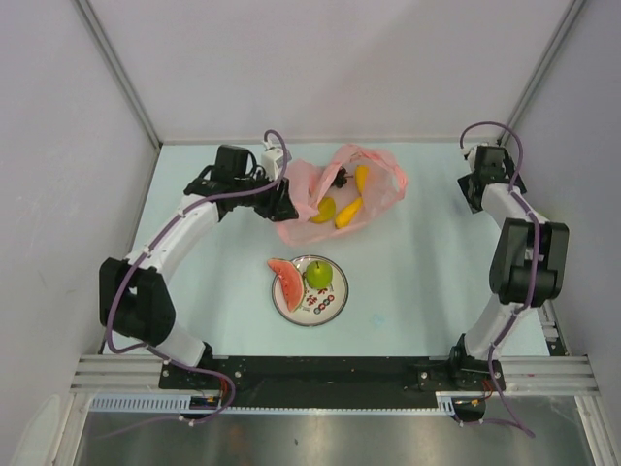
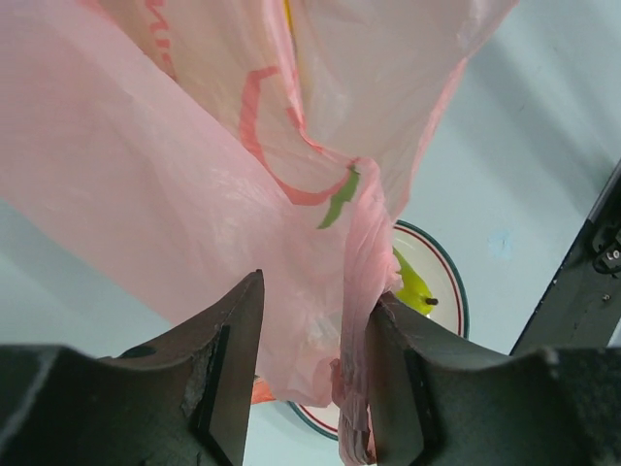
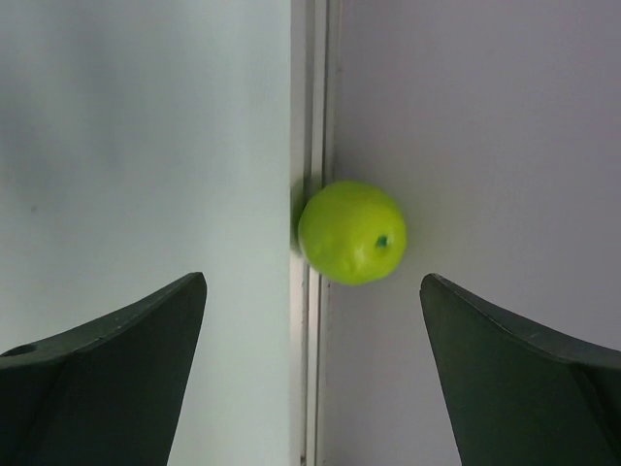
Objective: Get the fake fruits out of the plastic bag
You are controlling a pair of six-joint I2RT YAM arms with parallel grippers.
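The pink plastic bag (image 1: 382,185) lies open at back centre, holding yellow fruits (image 1: 349,212) and a small dark bunch (image 1: 341,177). My left gripper (image 1: 279,202) is at the bag's left edge, with pink film (image 2: 371,243) between its fingers; how far they are closed is unclear. My right gripper (image 1: 479,184) stands open at the far right, over a green fruit (image 3: 351,233) lying at the table's edge against the wall.
A plate (image 1: 328,304) with a green pear (image 1: 318,275) and a watermelon slice (image 1: 289,283) is at front centre. The table between bag and right arm is clear.
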